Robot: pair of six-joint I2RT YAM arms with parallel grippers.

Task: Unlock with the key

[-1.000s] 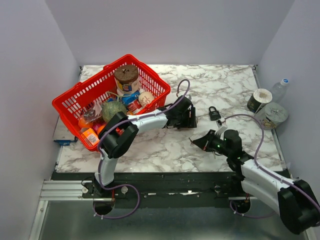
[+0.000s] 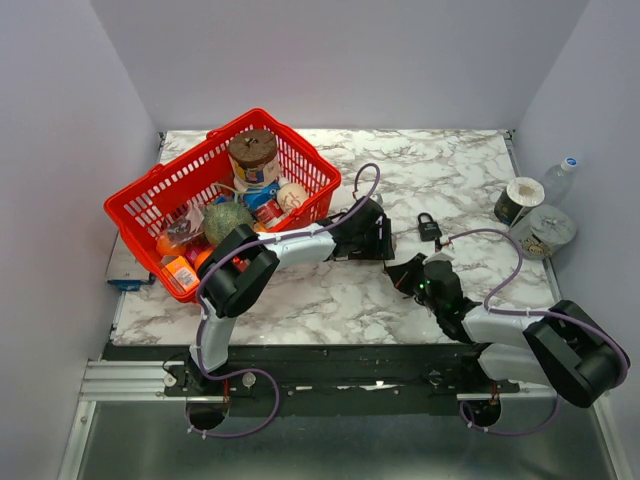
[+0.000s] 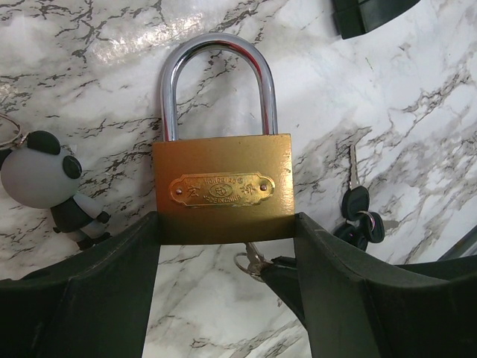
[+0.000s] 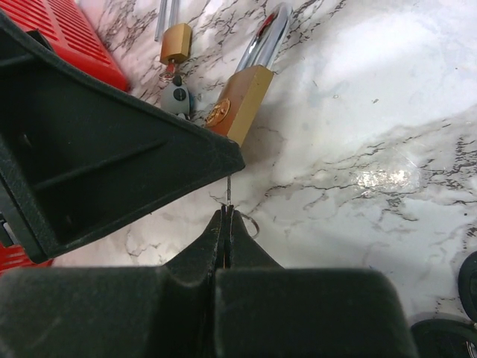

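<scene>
A brass padlock [image 3: 223, 168] with a silver shackle [image 3: 216, 45] is held between the fingers of my left gripper, which is shut on its lower sides. Both shackle legs run into the body. Just under the lock's lower edge a thin key [image 3: 255, 257] with a wire ring shows in the tips of my right gripper. In the right wrist view the key's narrow blade [image 4: 229, 190] points from my shut right gripper toward the padlock's underside [image 4: 250, 112]. A left finger hides the blade's far end there, so I cannot tell whether it is inside the keyhole.
A panda keychain [image 3: 41, 175] lies left of the held lock, joined to a smaller padlock [image 4: 176, 43]. Black-headed keys [image 3: 356, 203] and a black padlock [image 2: 428, 227] lie to the right. A full red basket [image 2: 150, 190] stands at the left; the front table is clear.
My right gripper and the key have moved up to the left gripper, closing the gap beneath the lock. The right arm has swung along; the left arm has barely shifted.
</scene>
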